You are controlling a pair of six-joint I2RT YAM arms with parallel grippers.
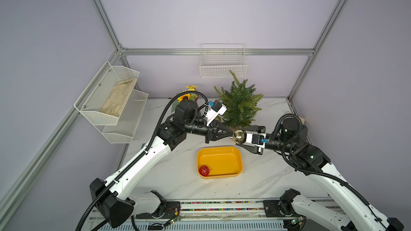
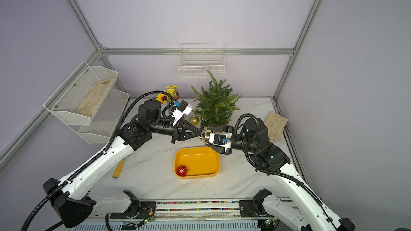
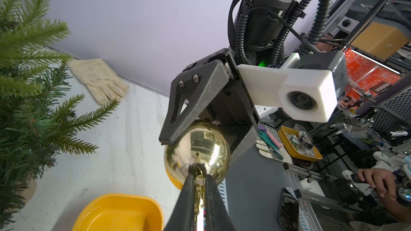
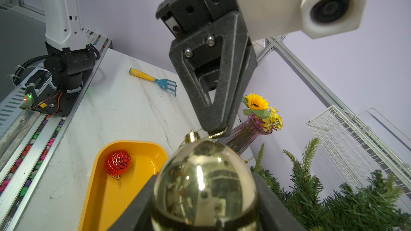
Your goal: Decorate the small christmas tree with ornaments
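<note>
A shiny gold ball ornament (image 3: 197,151) is held up over the table, my right gripper (image 1: 244,138) shut around its sides. Its cap (image 4: 192,136) points toward my left gripper, whose fingertips are close together right at that cap and its gold thread. Whether they pinch the thread cannot be made out. The green tree (image 2: 216,102) stands just behind the grippers. Another gold ball (image 2: 194,120) shows at the tree's lower left side. One red ornament (image 4: 117,162) lies in the yellow tray (image 1: 220,148).
Near the back wall stands a vase of sunflowers (image 4: 259,115). A yellow-handled fork (image 4: 149,77) lies on the left of the table, and gloves (image 3: 98,79) lie at the right. White wire baskets (image 1: 107,98) hang on the left. The front table area around the tray is clear.
</note>
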